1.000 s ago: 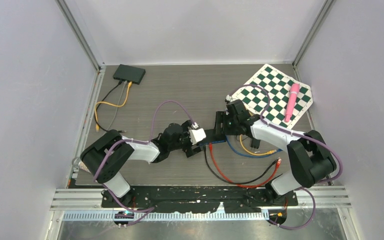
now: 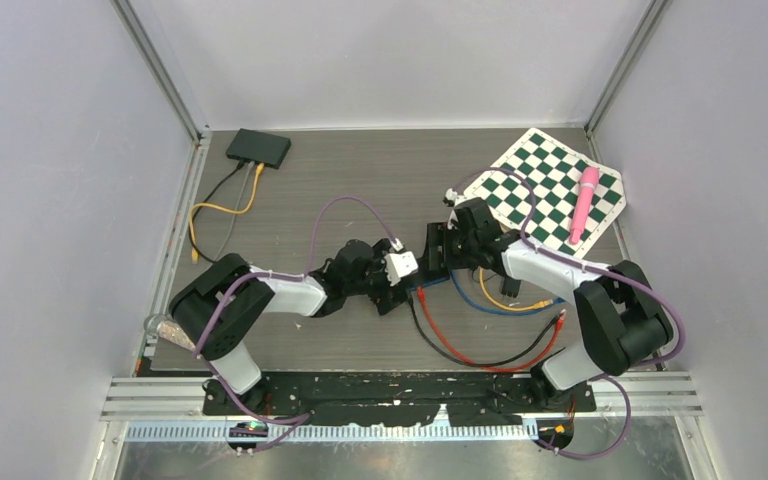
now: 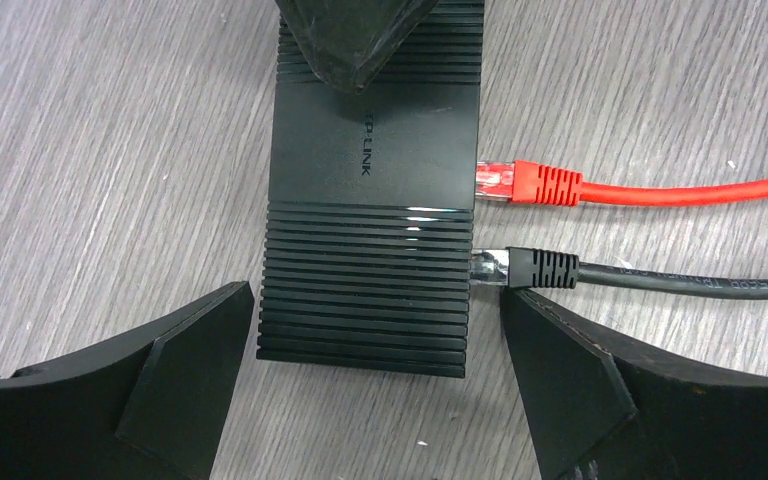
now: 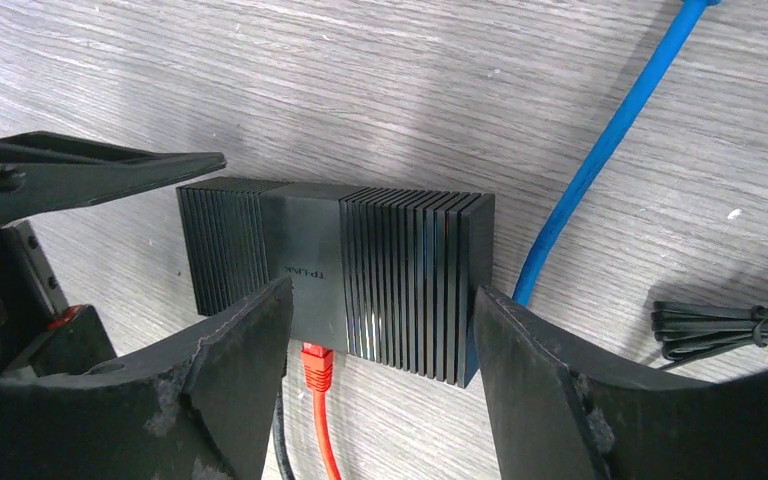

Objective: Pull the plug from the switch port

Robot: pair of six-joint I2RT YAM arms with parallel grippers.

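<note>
A black switch lies on the table between the two arms, with a red plug and a black plug in ports along one side; both also show below it in the top view. My left gripper stands open around one end of the switch, its fingers either side, one beside the black plug. My right gripper is part open at the other end, one finger over the switch's top, the other by its end face near a blue cable.
A second black box with cables stands at the back left. A checkered board with a pink bottle lies at the back right. Yellow, blue, red and black cable runs cover the front right. The centre back is clear.
Over the last second my left arm has shifted slightly right, toward the switch. The right gripper has moved a little leftward.
</note>
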